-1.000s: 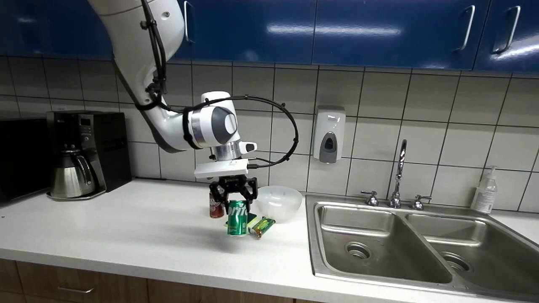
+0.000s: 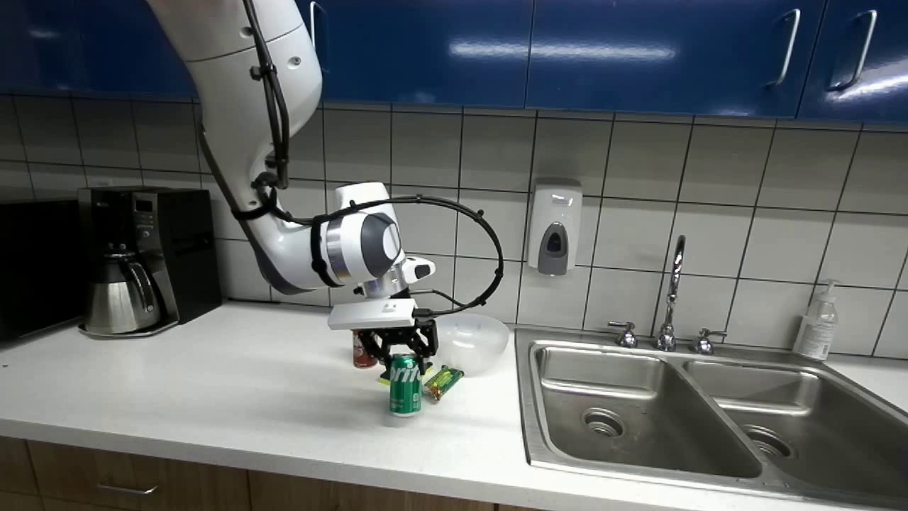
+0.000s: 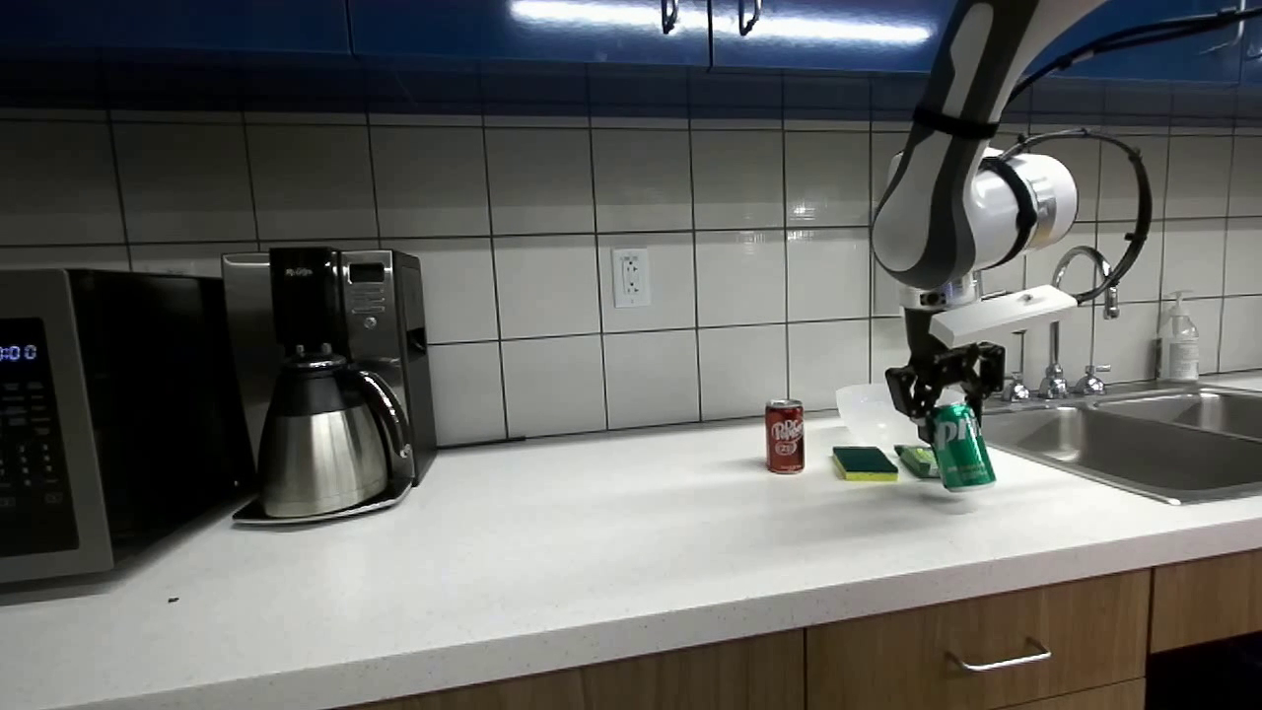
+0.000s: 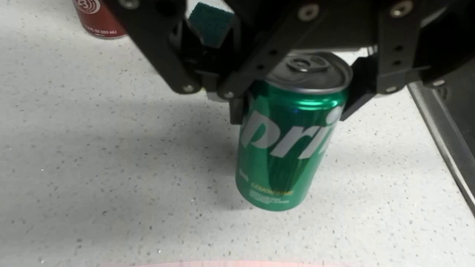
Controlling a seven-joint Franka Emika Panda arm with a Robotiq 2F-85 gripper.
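A green Sprite can (image 4: 282, 151) is held upright but slightly tilted between the fingers of my gripper, which is shut on its upper part. In the second exterior view the can (image 3: 964, 450) leans, its base just over or touching the white counter; I cannot tell which. The first exterior view has the gripper (image 2: 404, 362) above the can (image 2: 406, 392), in front of a green-wrapped bar (image 2: 444, 382). Behind and left stands a red Dr Pepper can (image 3: 784, 437). A green and yellow sponge (image 3: 865, 462) lies between the red can and the bar.
A translucent bowl (image 2: 470, 342) sits behind the bar. To the right is the double sink (image 2: 526, 409) with its faucet (image 2: 672, 298). A coffee maker (image 3: 408, 355) and a microwave (image 3: 95, 402) stand at the left. The counter's middle and left are otherwise clear.
My gripper has come down with the Sprite can, which is now lower, slightly farther right and closer to the counter. The other objects have not moved.
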